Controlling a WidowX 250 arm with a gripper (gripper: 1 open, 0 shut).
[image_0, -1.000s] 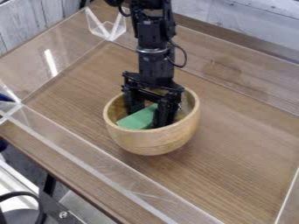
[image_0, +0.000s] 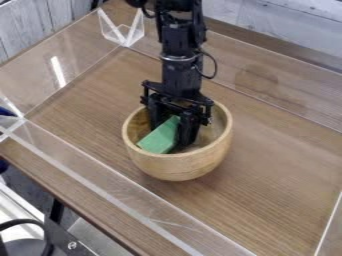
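A wooden bowl (image_0: 178, 165) sits on the wooden table, slightly right of the view's middle. Inside it lies a green object (image_0: 159, 138), partly covered by the black gripper (image_0: 175, 132), which reaches down from the top of the view into the bowl. The fingertips are dark and crowded together, partly hidden by the bowl's rim, and I cannot make out clearly what is between them.
Bare table (image_0: 262, 190) lies around the bowl, with free room to the right and left. A white wire-like object (image_0: 120, 30) stands at the back left. Dark cables and white surfaces lie beyond the table's left edge.
The gripper, the green object inside the bowl and the bowl itself have shifted slightly to the right over the last second.
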